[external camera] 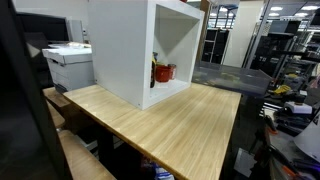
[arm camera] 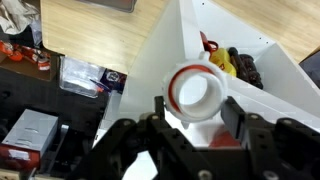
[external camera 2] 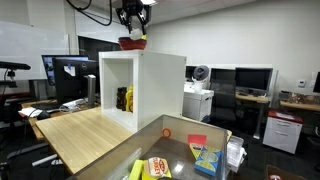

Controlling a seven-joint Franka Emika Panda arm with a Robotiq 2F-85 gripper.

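Note:
In the wrist view, a white cup-like object point(arm camera: 197, 92) with a round opening sits between the fingertips of my gripper. The fingers are shut on it. Exterior view 2 has my gripper point(external camera 2: 134, 14) high above the white open-fronted shelf box point(external camera 2: 160, 88), close over a red bowl point(external camera 2: 132, 43) on its top. The white object point(external camera 2: 137, 30) shows only small there. Beneath the fingers in the wrist view, part of a red surface is visible, mostly covered. In exterior view 1 the box point(external camera: 122, 50) stands on the wooden table, and the held object cannot be made out.
Inside the box are a red mug point(external camera: 164, 73) and dark and yellow items point(external camera 2: 125, 98). A grey bin point(external camera 2: 182, 150) with several toys stands beside the table. The wooden tabletop point(external camera: 165, 125) before the box is clear.

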